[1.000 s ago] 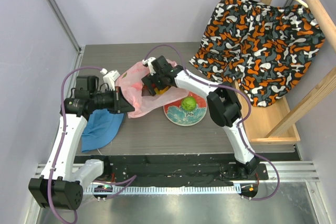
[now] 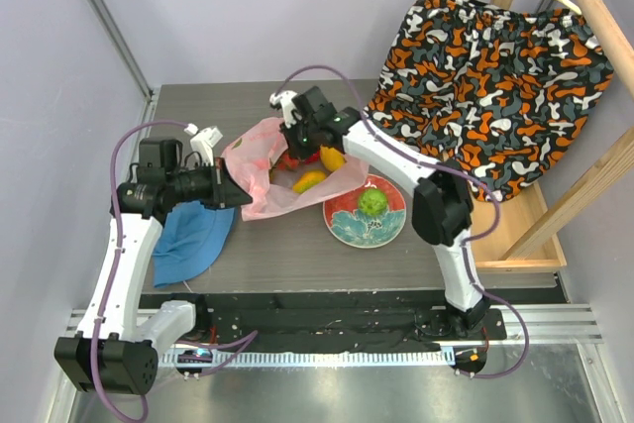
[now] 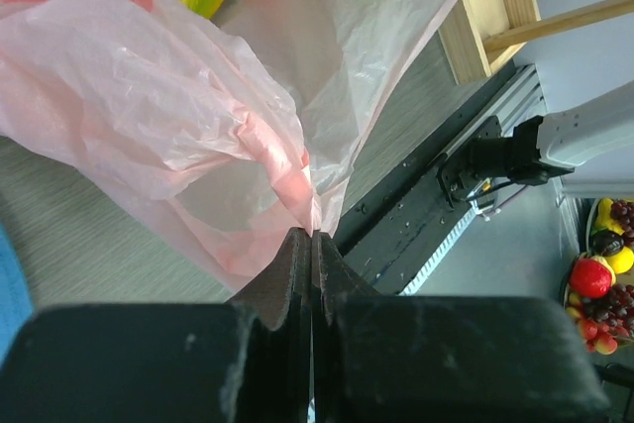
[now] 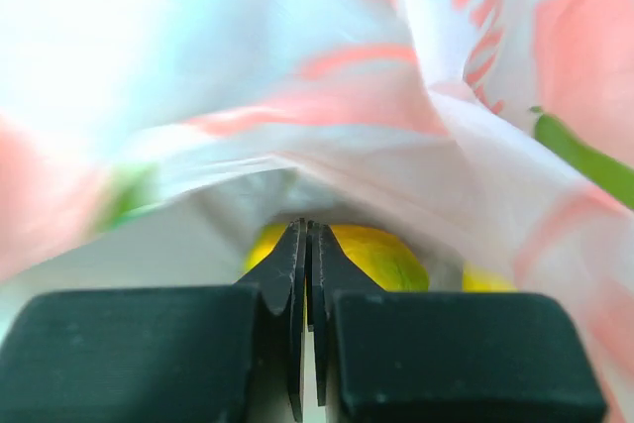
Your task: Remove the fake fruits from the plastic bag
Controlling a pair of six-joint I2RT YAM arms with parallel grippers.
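The pinkish, see-through plastic bag (image 2: 260, 154) lies spread on the table, its mouth open. My left gripper is shut on a gathered fold of its edge. Inside the bag are a yellow mango-like fruit (image 2: 309, 181), a second yellow fruit (image 2: 333, 159) and something red (image 2: 287, 160). My right gripper (image 2: 290, 154) reaches into the bag from the right. In the right wrist view its fingers look closed in front of a yellow fruit (image 4: 381, 257); whatever is between the fingertips does not show. Blurred plastic hides much there.
A patterned red and teal plate (image 2: 347, 233) with a green fruit (image 2: 372, 202) sits right of the bag, partly beneath it. A blue cloth (image 2: 188, 245) lies under the left arm. A wooden rack (image 2: 535, 235) stands at right. Front table is clear.
My right gripper has come together inside the bag and shifted slightly. The bag's right side spreads further right, showing more yellow fruit. The plate has slid right. My left arm stays put.
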